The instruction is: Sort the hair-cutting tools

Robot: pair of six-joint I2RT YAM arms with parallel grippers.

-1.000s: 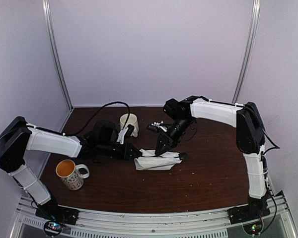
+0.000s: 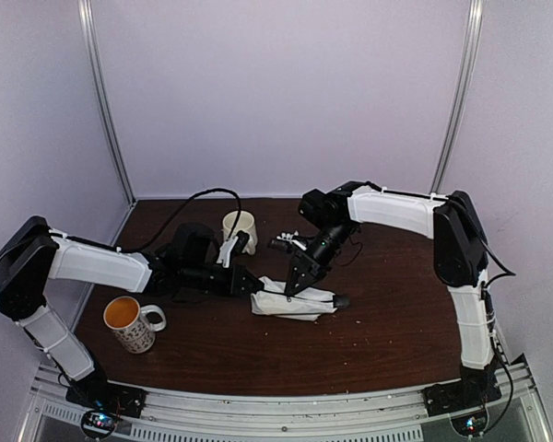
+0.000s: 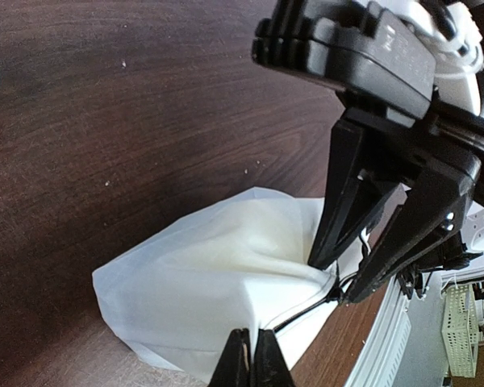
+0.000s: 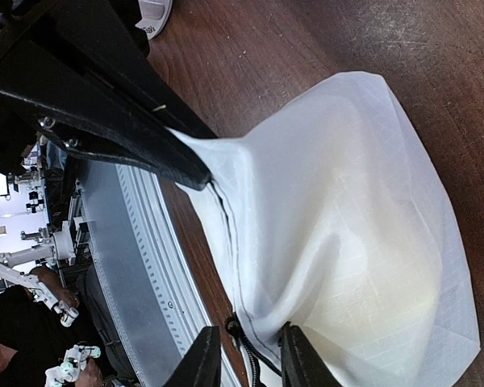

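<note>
A white cloth pouch lies at mid-table under both grippers, with a black cord along it, visible in the left wrist view. My left gripper is shut at the pouch's left part, seemingly on its fabric edge. My right gripper is at the pouch's middle, its fingers part open around fabric and cord; in the right wrist view they straddle the bunched edge. Whether it grips cannot be told. A dark tip shows at the pouch's right end. What the pouch holds is hidden.
An orange-lined patterned mug stands at the front left, near the left arm. A white mug stands behind the grippers. The right and front middle of the table are clear.
The right gripper and arm have shifted very slightly left and down, and the pouch's right end has moved a little. The left arm has stayed still.
</note>
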